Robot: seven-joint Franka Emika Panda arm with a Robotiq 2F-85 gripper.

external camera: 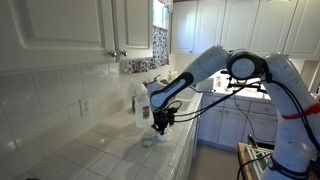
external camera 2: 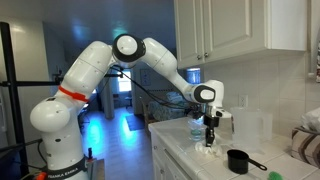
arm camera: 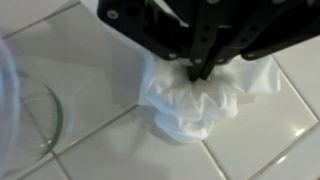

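A crumpled white cloth or paper towel (arm camera: 190, 110) is bunched at the fingertips of my gripper in the wrist view. The dark fingers are shut, with the white folds gathered at and below their tips. In exterior view 2 my gripper (external camera 2: 209, 138) points down at the counter, with the white cloth (external camera 2: 207, 150) beneath it. Exterior view 1 has the gripper (external camera: 161, 129) low over the tiled counter (external camera: 100, 150), near its front edge. The lower part of the cloth touches the tiles.
Clear glassware (arm camera: 45, 115) stands left of the cloth in the wrist view. A black pan (external camera 2: 240, 161) sits on the counter near the gripper. White wall cabinets (external camera: 70, 35) hang above. Bare tiles stretch toward the near left in exterior view 1.
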